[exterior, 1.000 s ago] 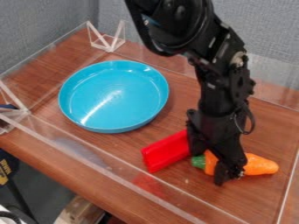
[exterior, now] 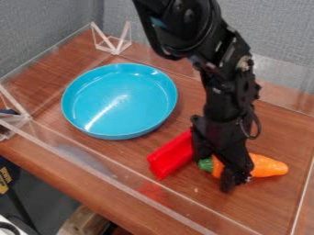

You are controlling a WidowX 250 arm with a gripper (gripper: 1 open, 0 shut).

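The black gripper (exterior: 221, 170) is low over the right part of the wooden table, with its fingers down at an orange toy carrot (exterior: 267, 167) whose green top (exterior: 205, 164) shows to their left. The fingers cover the carrot's middle, and I cannot tell whether they are closed on it. Just left of them a red bar-shaped object (exterior: 167, 161) lies diagonally, partly behind the arm.
A blue plate (exterior: 119, 96) sits on the table's left half. Clear plastic walls edge the table (exterior: 160, 207), with white holders at the back left and left side. Bare wood shows at the front and back right.
The gripper has shifted slightly left and its fingers have changed angle a little over the carrot, which lies in nearly the same place. The plate has not moved.
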